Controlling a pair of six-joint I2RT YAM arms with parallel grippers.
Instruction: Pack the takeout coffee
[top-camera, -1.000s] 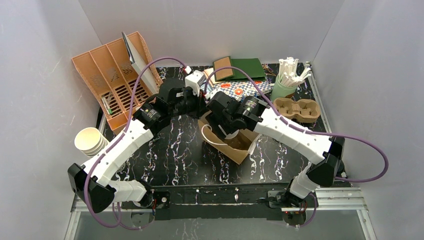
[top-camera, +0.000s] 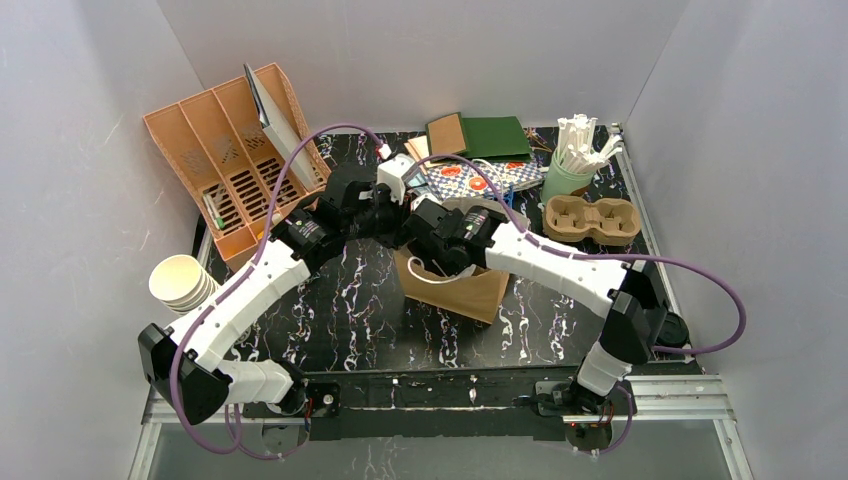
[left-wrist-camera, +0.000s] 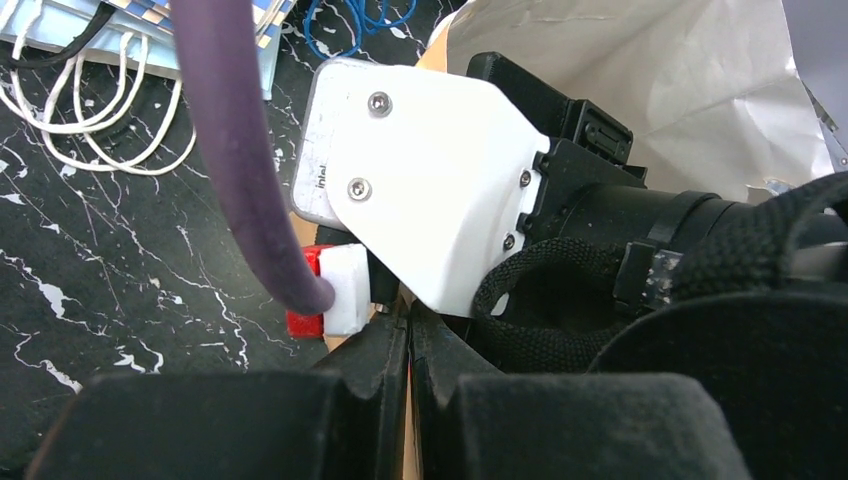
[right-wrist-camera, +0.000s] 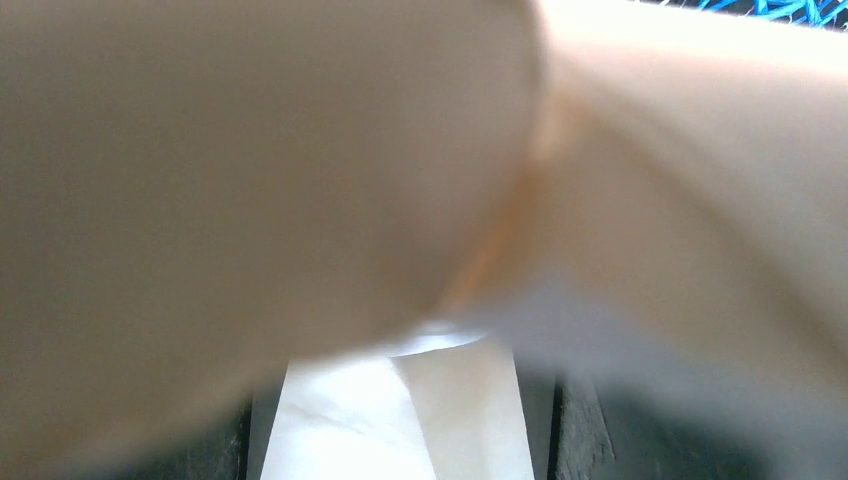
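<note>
A brown paper bag (top-camera: 460, 300) with a white handle stands at the table's middle, both arms over it. My left gripper is shut at the bag's left side, a strip of brown paper showing at and below its fingertips; whether paper is between them I cannot tell. My right gripper is open, reaching into the bag, whose blurred paper (right-wrist-camera: 300, 170) fills most of its view. Both grippers are largely hidden in the top view.
A cup carrier (top-camera: 590, 220) and straw holder (top-camera: 565, 175) stand at the right. An organiser (top-camera: 200, 150) and stacked cups (top-camera: 180, 282) are at the left. Patterned items and cords (left-wrist-camera: 110, 140) lie behind the bag. The front table is clear.
The right arm's elbow has moved left and up in the top view. The bag's front and handle have shifted, and it looks wider. My left arm has moved slightly right.
</note>
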